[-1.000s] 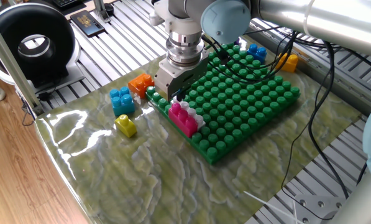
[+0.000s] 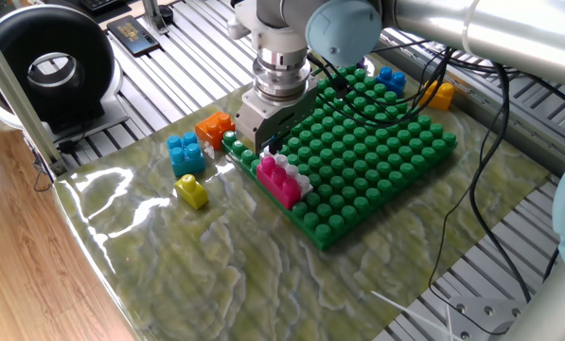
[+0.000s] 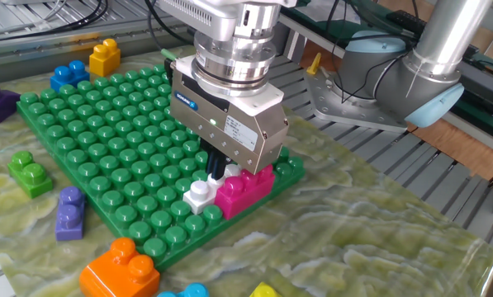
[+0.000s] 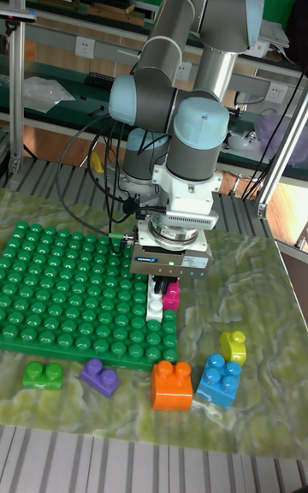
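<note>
A pink brick (image 3: 244, 193) and a white brick (image 3: 200, 195) sit side by side along one edge of the green baseplate (image 2: 321, 237). My gripper (image 3: 216, 172) points down over the white brick, its dark fingers (image 3: 215, 162) close together at the white studs. Those fingertips are partly hidden by the bricks and the gripper body, so whether they clasp the white brick does not show. In exterior view 3 the gripper's fingers (image 4: 158, 287) also reach down to the white brick (image 4: 154, 309), with the pink brick (image 4: 172, 295) just to its right.
Off the plate lie orange (image 4: 171, 385), light blue (image 4: 218, 380), yellow (image 4: 233, 347), purple (image 4: 99, 377) and lime (image 4: 43, 375) bricks. Dark blue (image 2: 391, 80) and yellow-orange (image 2: 438, 95) bricks stand beyond the far edge. Most of the plate is bare; black cables hang above it.
The arm, gripper and bricks look unmoved. A pale object on the floor at the far left has gone from view.
</note>
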